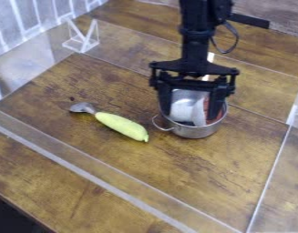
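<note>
My black gripper (194,86) hangs over the steel pot (191,126) at right of centre, its two fingers spread open above and around the pot's upper part. Inside the pot a white object (185,107) shows below the gripper; the rest of the contents are mostly hidden by it. A pale yellow-green corn cob (120,126) lies on the wooden table left of the pot, beside a metal spoon (83,107).
Clear plastic walls (276,162) edge the work area. The table (78,164) is bare in the front and at the right. A white railing is at the back left.
</note>
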